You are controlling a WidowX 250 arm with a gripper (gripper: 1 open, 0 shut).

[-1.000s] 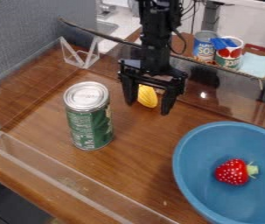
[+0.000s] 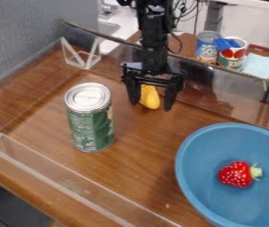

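My gripper hangs at the back middle of the wooden table, open, its black fingers around a yellow object lying on the table, partly hidden by the gripper. A tall green can stands to the left front. A blue bowl at the right holds a red strawberry.
Clear panels edge the table at front and back. Behind stand two cans and a light blue cloth. A grey wall is at the back left. The table's middle is clear.
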